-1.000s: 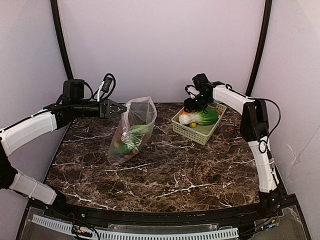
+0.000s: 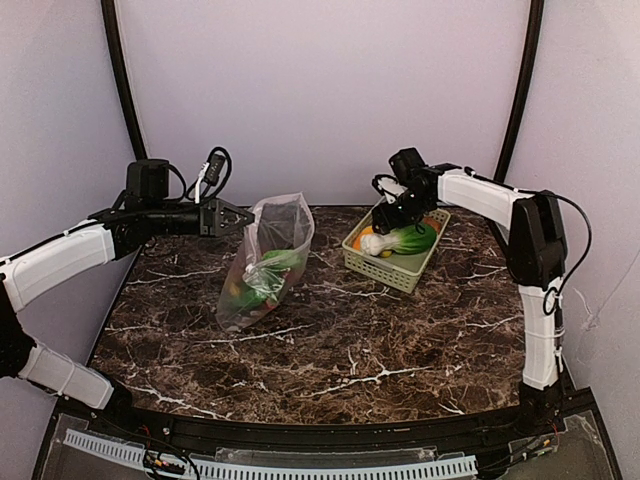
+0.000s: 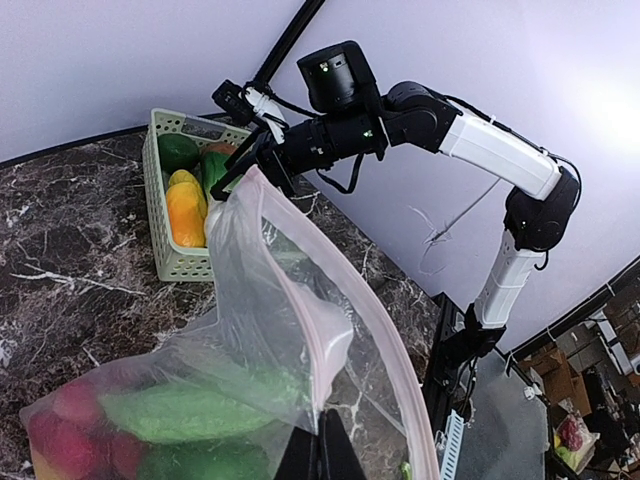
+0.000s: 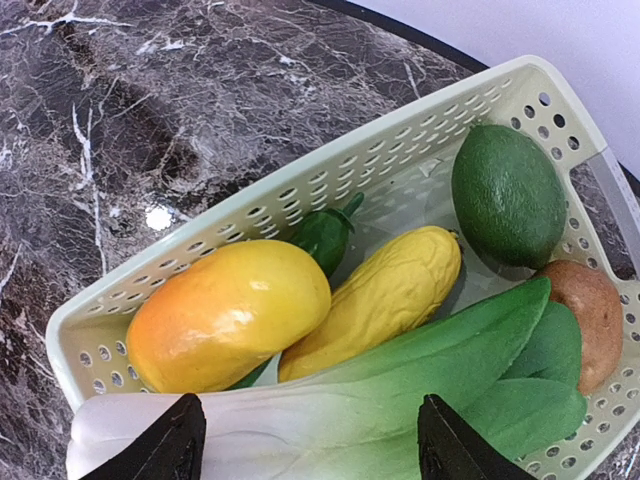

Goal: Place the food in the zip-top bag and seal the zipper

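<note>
A clear zip top bag (image 2: 262,290) stands on the marble table, food inside; my left gripper is shut on its rim at the top. My right gripper is open over the basket (image 2: 390,275), its fingertips above a bok choy (image 4: 350,420). The basket also holds a mango (image 4: 225,310), a yellow vegetable (image 4: 370,300), a green pepper (image 4: 320,235), an avocado (image 4: 508,195) and a brown round item (image 4: 592,325). In the left wrist view, red and green items show through the bag.
The front of the table (image 2: 380,350) is bare. Pale walls stand at the back and sides. The bag is to the left of the basket, with a strip of bare table between them.
The right arm has shifted slightly over the basket, its elbow a little farther to the right. The left arm and bag look unchanged.
</note>
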